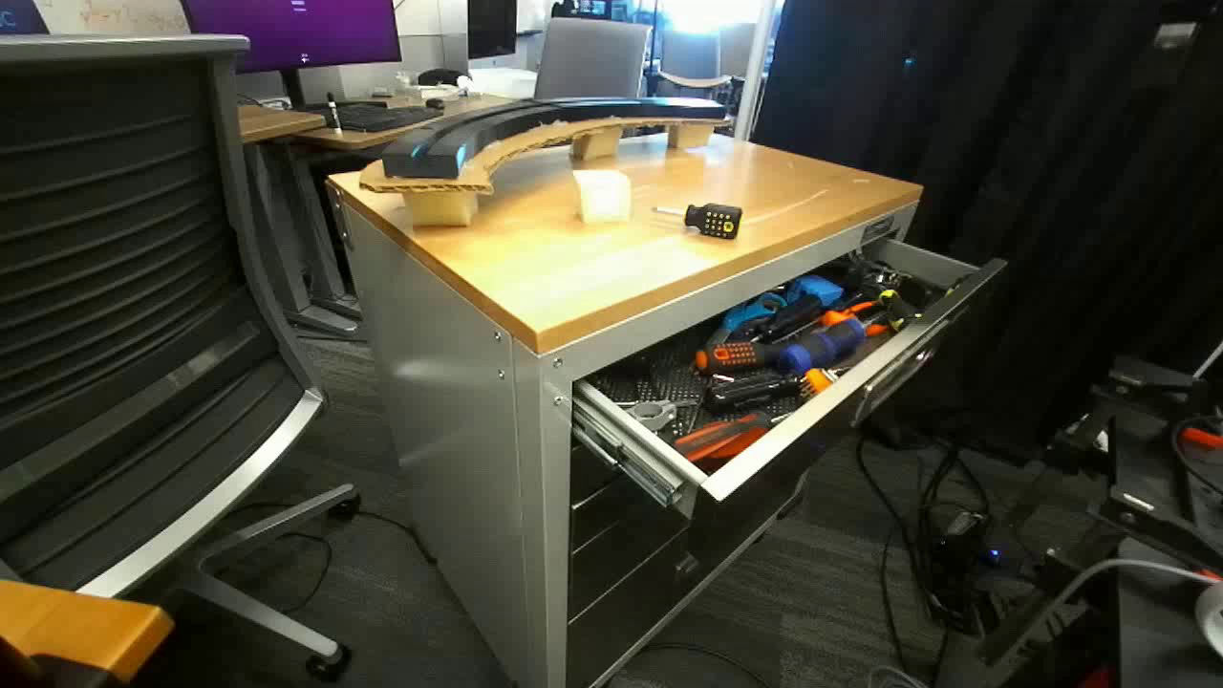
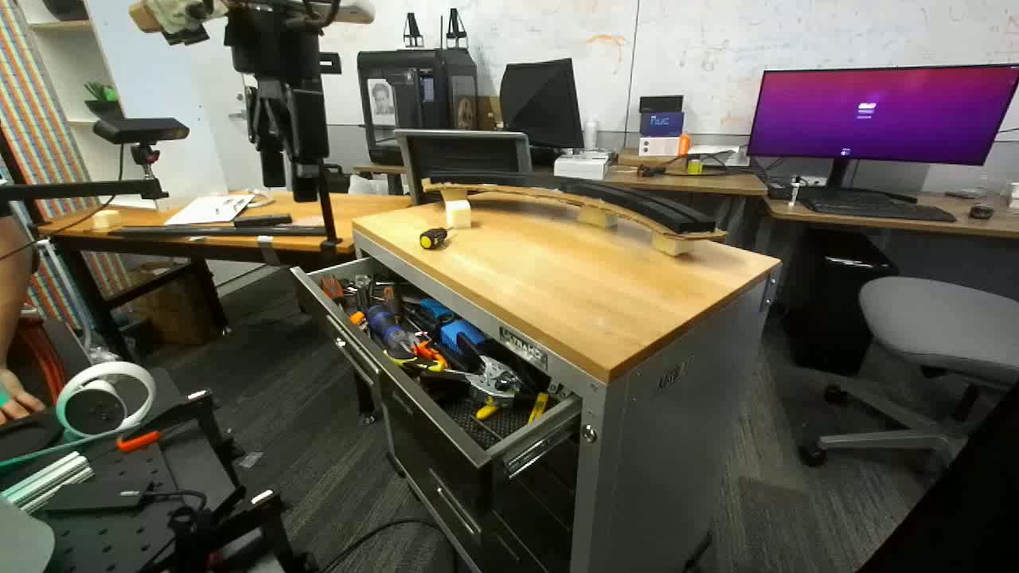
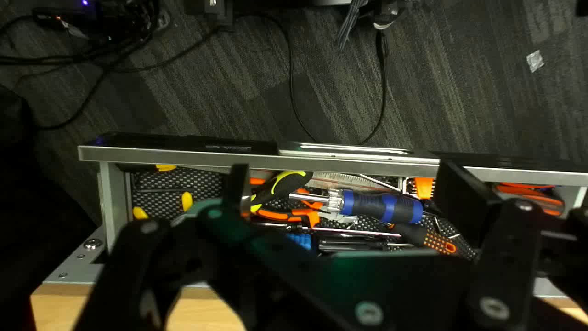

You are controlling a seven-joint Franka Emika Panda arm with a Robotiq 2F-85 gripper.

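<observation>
In exterior view 2 my gripper (image 2: 289, 183) hangs at the upper left, pointing down, apart from the cabinet top. The wrist view shows the gripper open, its fingers (image 3: 238, 187) wide apart over a pulled-out drawer (image 3: 358, 162). A blue-and-black screwdriver (image 3: 380, 205) lies in the drawer below the gap, and nothing is held. Pliers with yellow and black handles (image 3: 281, 186) lie beside it. On the wooden cabinet top (image 1: 573, 281) rests a short black-and-yellow screwdriver (image 1: 713, 220), alone. The gripper is out of frame in exterior view 1.
A curved black piece on cardboard (image 1: 550, 115) stands on foam blocks along the top's far edge. One loose foam block (image 1: 604, 196) sits near the short screwdriver. Much of the wooden top is bare. Mixed hand tools crowd the drawer. Cables (image 1: 952, 539) lie on the floor.
</observation>
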